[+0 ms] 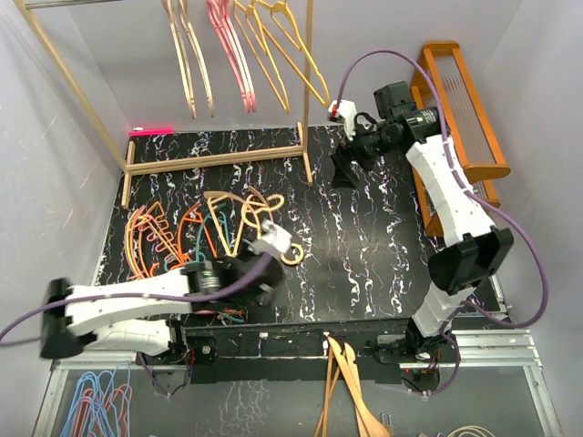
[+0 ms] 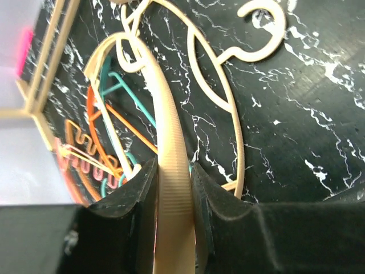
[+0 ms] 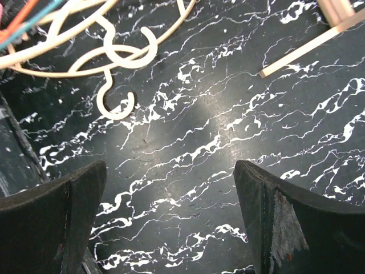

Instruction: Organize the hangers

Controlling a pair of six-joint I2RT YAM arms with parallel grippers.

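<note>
In the left wrist view my left gripper has a beige hanger (image 2: 174, 171) between its fingers; it is blurred in the top view. Beige hangers (image 1: 246, 209) lie under and beyond it, over teal and orange ones (image 1: 146, 237) on the black table (image 1: 355, 255). My right gripper stands open over bare table; in the top view (image 1: 351, 164) it is at the back right of the table.
A wooden rack (image 1: 219, 159) with hanging white, pink and yellow hangers (image 1: 273, 55) stands at the back. An orange wooden shelf (image 1: 492, 168) is on the right. The table's middle right is clear.
</note>
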